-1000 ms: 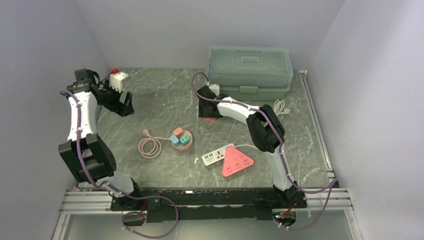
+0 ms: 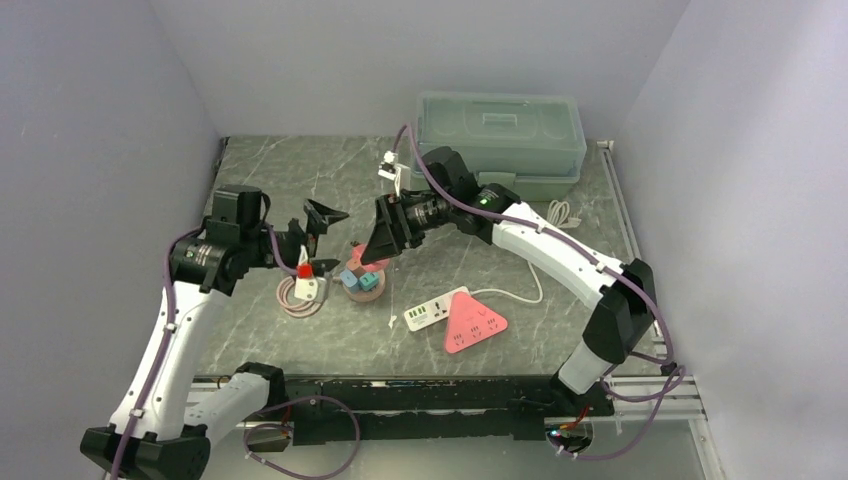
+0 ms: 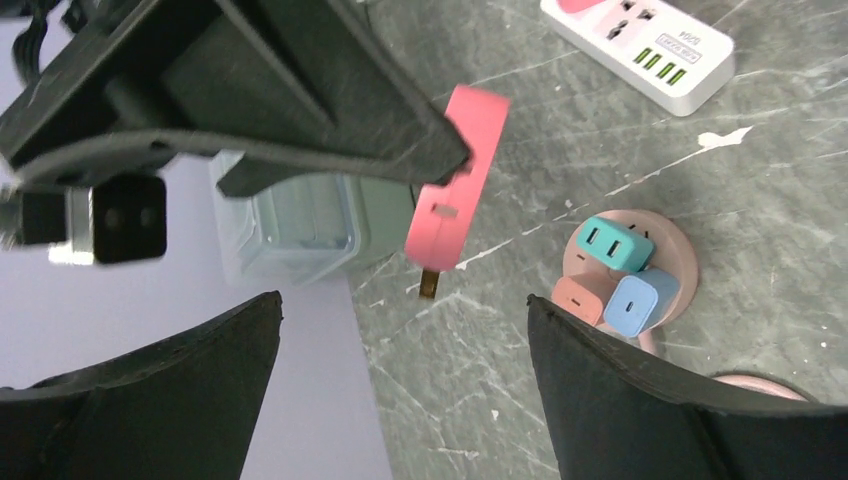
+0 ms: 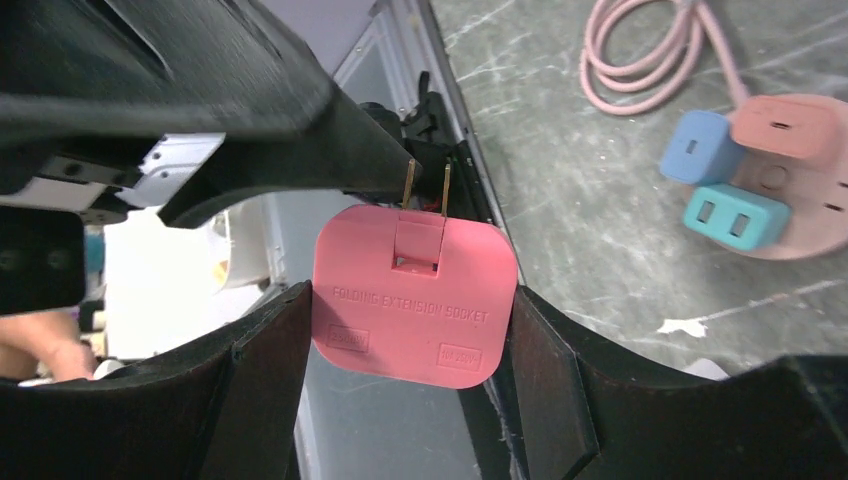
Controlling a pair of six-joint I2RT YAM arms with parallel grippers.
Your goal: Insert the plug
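Note:
A flat pink folding plug (image 4: 415,300) with two metal prongs is held up in the air; my right gripper is shut on its sides. In the left wrist view the same pink plug (image 3: 458,180) shows edge-on, its prong pointing away from the right fingers. My left gripper stands open, nothing between its fingertips, facing the plug with a gap between. In the top view the two grippers, left (image 2: 328,240) and right (image 2: 375,258), are close together over the table. Below them lies a round socket base with a blue socket block (image 3: 640,302) and a teal one (image 3: 614,243).
A white power strip (image 2: 428,312) and a pink triangular socket (image 2: 472,324) lie at the front middle. A coiled pink cord (image 2: 296,300) rests at the left. The green lidded box (image 2: 500,140) fills the back right. Bare table lies between box and sockets.
The right gripper has lifted the pink plug and carried it left and forward. My left gripper has swung right toward it, turning on the way. Objects on the table stay put.

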